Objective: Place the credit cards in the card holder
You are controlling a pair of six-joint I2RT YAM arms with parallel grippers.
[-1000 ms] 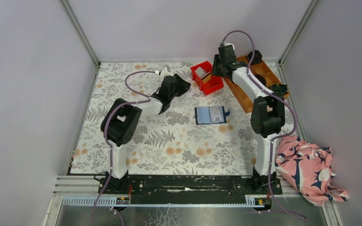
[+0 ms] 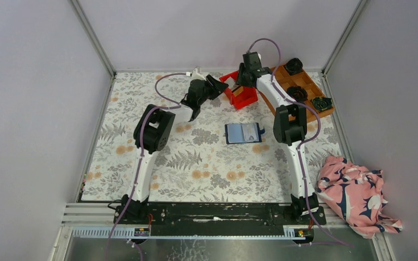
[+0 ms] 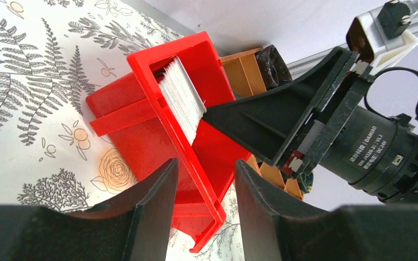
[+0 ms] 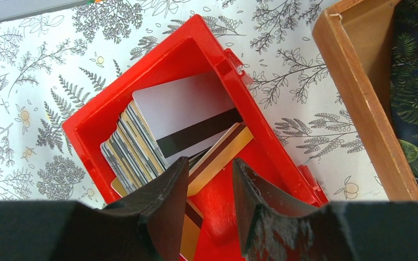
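A red box [image 2: 245,100] at the back holds a stack of cards [image 4: 133,147], a white card with a dark stripe [image 4: 177,109] and loose gold-coloured cards [image 4: 223,152]. Both grippers are open and empty. My right gripper hangs over the inside of the box, its fingers near the gold-coloured cards. My left gripper is at the box's near-left side, its fingers close to the red wall. A flat blue-and-clear card holder [image 2: 237,133] lies on the table below the box.
A wooden compartment tray [image 2: 283,81] with dark items stands right of the box. A pink patterned cloth [image 2: 354,196] lies at the front right, off the mat. The table's left and front are otherwise clear.
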